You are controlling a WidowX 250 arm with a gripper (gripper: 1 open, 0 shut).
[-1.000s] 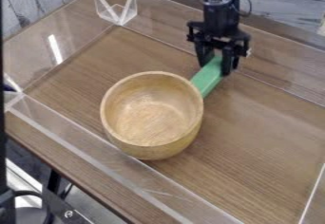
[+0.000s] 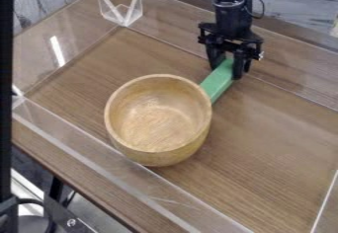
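Observation:
My black gripper (image 2: 230,57) reaches down from the top of the view and is shut on a green elongated object (image 2: 215,83), holding it by its upper end. The object's lower end lies right beside the rim of a large round wooden bowl (image 2: 157,118), which sits left of and below the gripper.
The wooden table (image 2: 271,148) is clear to the right and upper left of the bowl. Clear plastic edging runs along the left and back, with a clear V-shaped plastic piece (image 2: 121,8) at the upper left. Dark equipment and cables stand at the lower left edge.
The bowl has not visibly moved.

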